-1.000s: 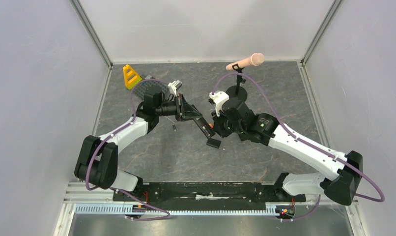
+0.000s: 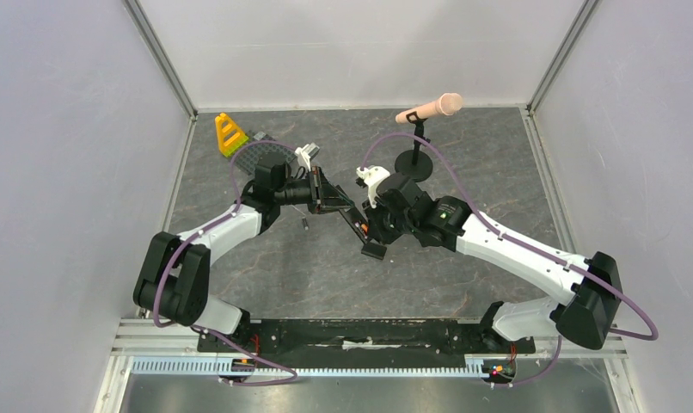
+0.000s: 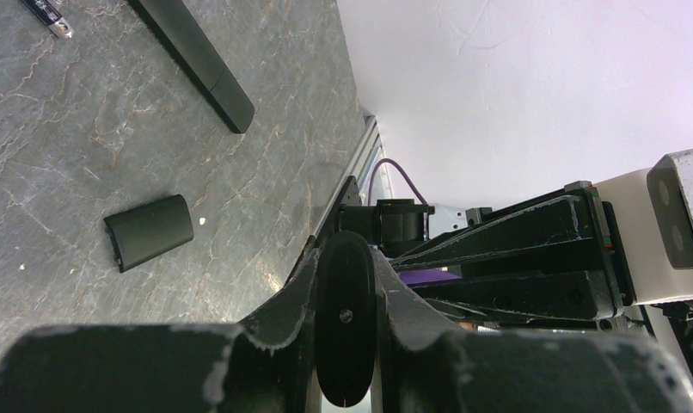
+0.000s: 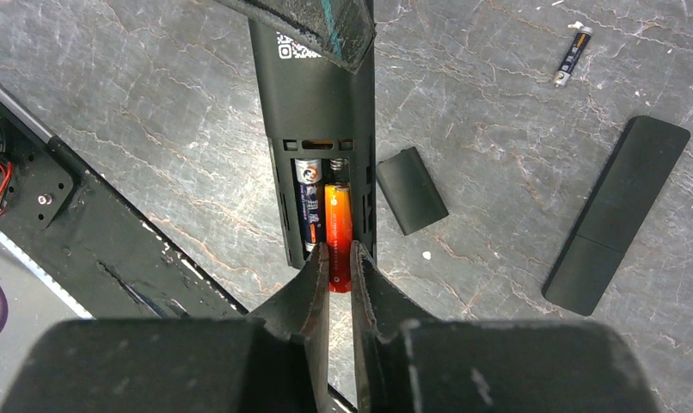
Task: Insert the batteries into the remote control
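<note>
The black remote [image 4: 315, 103] is held up by my left gripper [image 2: 343, 203], shut on it, its battery bay open. In that bay lies a blue battery [image 4: 309, 202]. An orange battery [image 4: 338, 224] sits in the other slot, its lower end between the tips of my right gripper, which is part open around it. The battery cover [image 4: 412, 191] lies on the table below. In the left wrist view the left gripper hides most of what it holds.
A loose battery [image 4: 573, 56] and another black remote [image 4: 616, 211] lie on the table. A stand with a pink cylinder [image 2: 427, 110] and a keyboard with a yellow object [image 2: 229, 133] are at the back. The front table area is clear.
My right gripper has moved left, toward the held remote, with the orange battery. The left arm and remote have stayed nearly still.
</note>
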